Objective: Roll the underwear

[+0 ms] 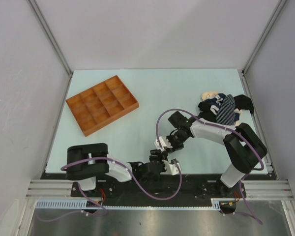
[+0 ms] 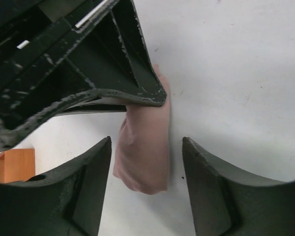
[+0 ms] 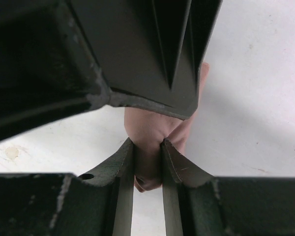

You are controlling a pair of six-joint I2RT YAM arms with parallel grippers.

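Note:
The pink underwear [image 2: 142,157] is a narrow folded bundle, upright in the left wrist view, held up above the white table. My right gripper is shut on it; in the right wrist view the cloth [image 3: 155,123] is pinched between the fingertips. My left gripper is part open around the bundle's near end, with cloth showing between its fingers in that view. In the top view both grippers meet near the table's front middle, hiding most of the underwear.
An orange compartment box [image 1: 96,88] lies at the back left. A pile of dark, striped and beige garments [image 1: 226,110] lies at the back right. The back middle of the table [image 1: 157,88] is clear.

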